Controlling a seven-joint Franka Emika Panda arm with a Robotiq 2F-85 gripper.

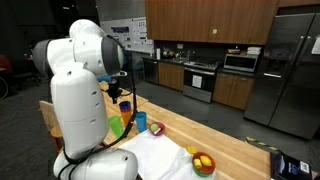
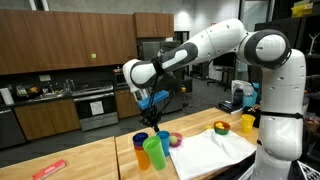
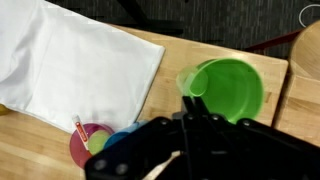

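A green cup [image 3: 238, 88] fills the right middle of the wrist view, its mouth facing the camera. My gripper is shut with its fingertips at the cup's near rim; the exact contact is hard to make out. From the first exterior view, the green cup [image 1: 116, 127] appears below the gripper [image 1: 114, 101] at the left end of the table. In the second exterior view it shows as a bright green cup [image 2: 155, 152] under the dark gripper [image 2: 152, 122], among other cups. Whether its base touches the table cannot be told.
Blue cups [image 1: 141, 121] and an orange cup [image 1: 126, 116] stand close beside the green one. A pink bowl [image 1: 156, 128] sits next to a white cloth [image 3: 85, 55]. Farther right is a red bowl with yellow things [image 1: 203, 163]. The table beyond is mostly clear.
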